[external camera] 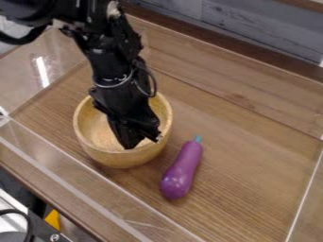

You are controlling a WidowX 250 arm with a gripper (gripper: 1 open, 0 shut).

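A round, light wooden bowl [96,142] sits on the table at the left of centre. My black gripper [136,132] reaches down from the top left into the bowl, its tips low over the inside; it looks shut, with nothing seen between its fingers. A purple toy eggplant [179,172] with a blue stem lies to the right of the bowl, apart from it.
The wooden table [252,180] is bare to the right and behind. A pale wall [228,28] runs along the back. A clear panel stands at the left edge, with cables and a small yellow item below the near left edge.
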